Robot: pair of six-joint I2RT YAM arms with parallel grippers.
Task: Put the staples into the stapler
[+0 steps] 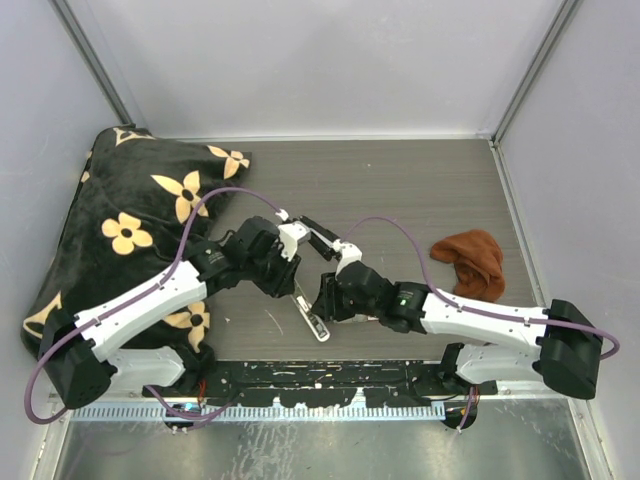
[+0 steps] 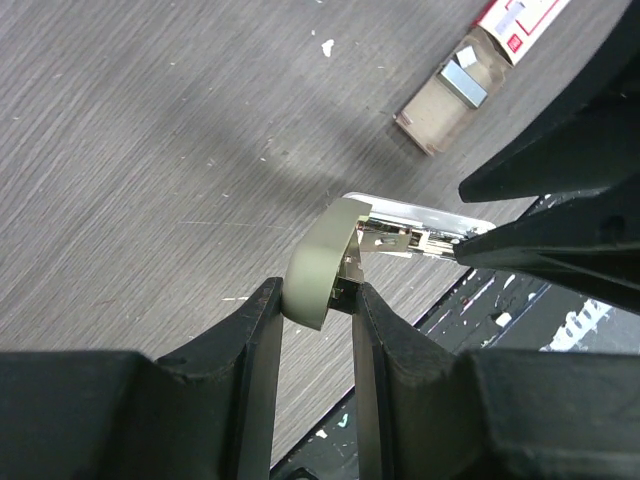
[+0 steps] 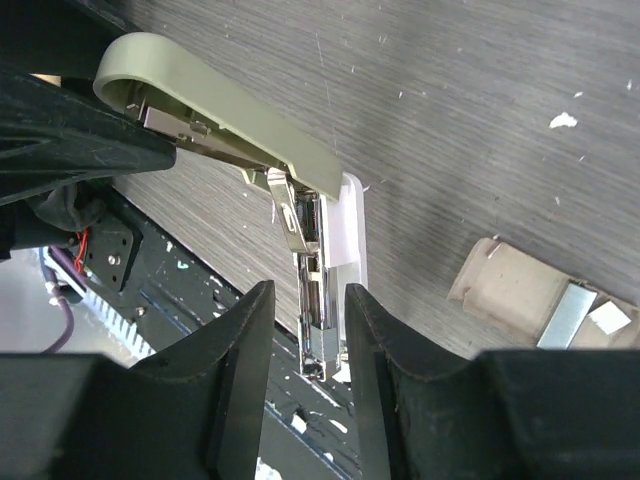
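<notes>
The stapler (image 3: 345,235) is open, its pale green cover (image 2: 325,265) raised from the white base and the metal channel exposed. My left gripper is shut on the free end of that cover. At the base's other end, the fingers of my right gripper stand a little apart on either side of the channel end. An open carton with a red and white end (image 2: 520,30) lies beside the stapler, a grey strip of staples (image 3: 567,316) in its mouth. Whether staples sit in the channel cannot be told.
A dark flowered cloth (image 1: 125,215) covers the table's left side, and a brown cloth (image 1: 472,262) lies at the right. Black objects (image 1: 322,240) behind the grippers are partly covered by them. The back of the table is clear.
</notes>
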